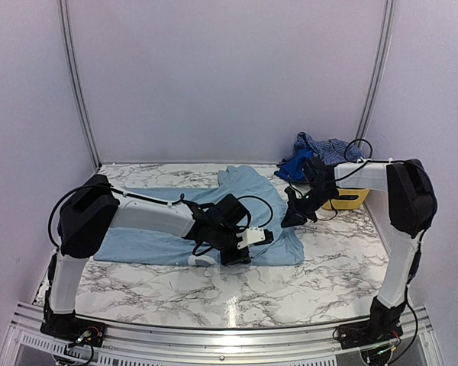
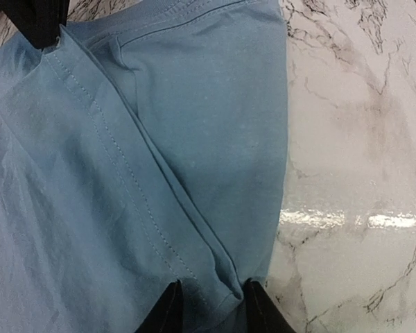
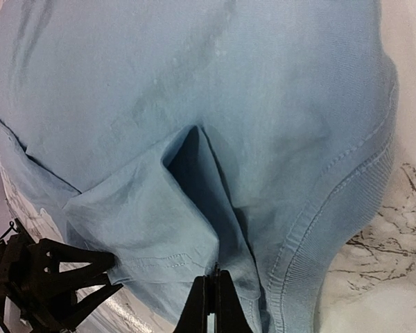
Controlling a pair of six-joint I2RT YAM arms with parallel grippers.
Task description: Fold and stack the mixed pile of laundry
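Note:
A light blue shirt [image 1: 137, 244] lies spread across the middle of the table, a folded flap of it [image 3: 139, 215] at its right part. My left gripper [image 1: 237, 255] is open at the shirt's near edge, its two fingertips on either side of a creased hem [image 2: 215, 295]. My right gripper [image 1: 290, 217] is shut, pointing down at the folded flap near the right end; in the right wrist view its fingertips [image 3: 211, 281] meet at the flap's edge, and whether cloth is between them is unclear.
A yellow basket [image 1: 347, 200] holding dark blue and patterned cloths [image 1: 324, 149] stands at the back right. Bare marble table [image 1: 160, 290] shows along the front and at the right.

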